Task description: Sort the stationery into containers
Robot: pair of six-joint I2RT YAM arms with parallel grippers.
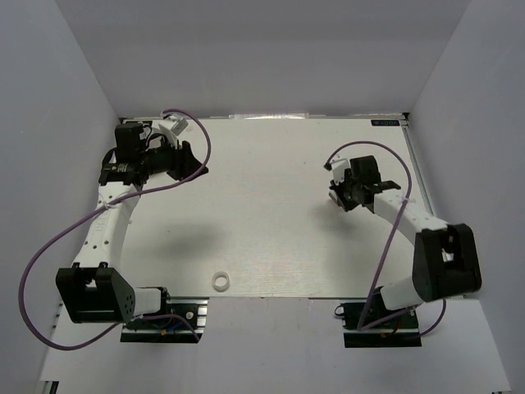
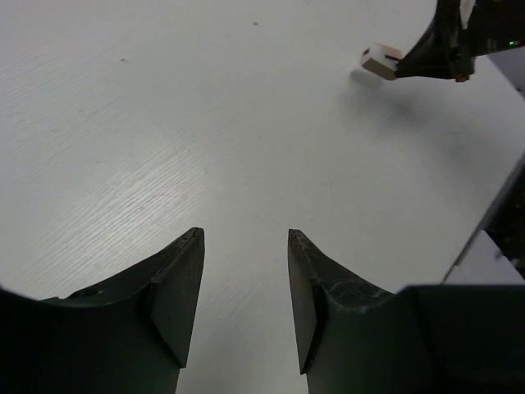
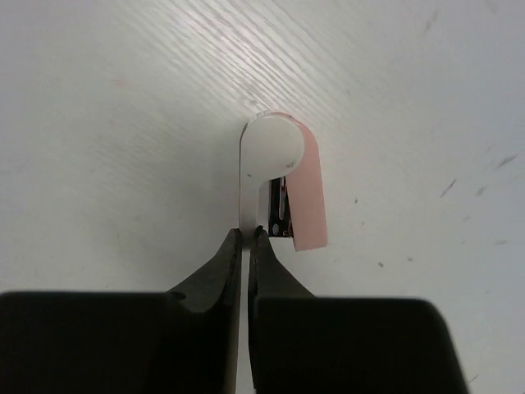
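Note:
My right gripper is shut on one end of a small stapler (image 3: 307,197), white on one side and pink on the other, with dark metal between. In the left wrist view the same stapler (image 2: 380,61) is clear of the table, above a soft shadow. Seen from the top, the right gripper (image 1: 343,203) is at the table's right side, with only a pale bit of the stapler showing. My left gripper is open and empty over bare table. A white tape roll (image 1: 214,281) lies near the front edge. No container shows clearly.
The white table (image 1: 262,205) is bare through the middle. Grey walls (image 1: 49,164) close it in at left, right and back. The left arm (image 1: 107,234) covers part of the left side, hiding what is under it.

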